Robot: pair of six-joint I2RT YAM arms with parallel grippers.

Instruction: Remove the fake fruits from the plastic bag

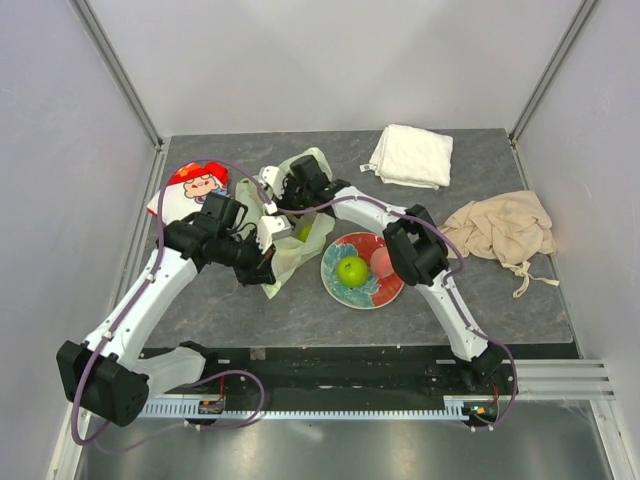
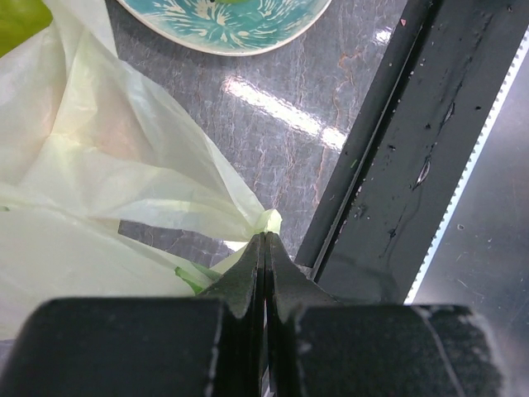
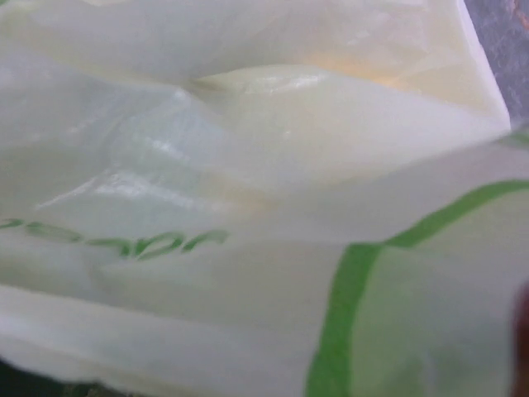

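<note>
The pale plastic bag (image 1: 287, 260) lies crumpled left of centre, a green fruit (image 1: 304, 232) partly showing in it. My left gripper is shut at a corner of the bag near the front; whether film is pinched between its tips is hard to tell. My right gripper (image 1: 288, 200) is over the back part of the bag; its fingers are hidden in the top view, and the blurred right wrist view is filled by film with green print. A plate (image 1: 349, 295) holds a green apple (image 1: 352, 271) and a pink fruit (image 1: 381, 262).
A folded white cloth (image 1: 412, 155) lies at the back right, a beige drawstring bag (image 1: 500, 230) at the right, and a cartoon-printed item (image 1: 185, 200) at the back left. The front-right tabletop is mostly clear; side walls border the table.
</note>
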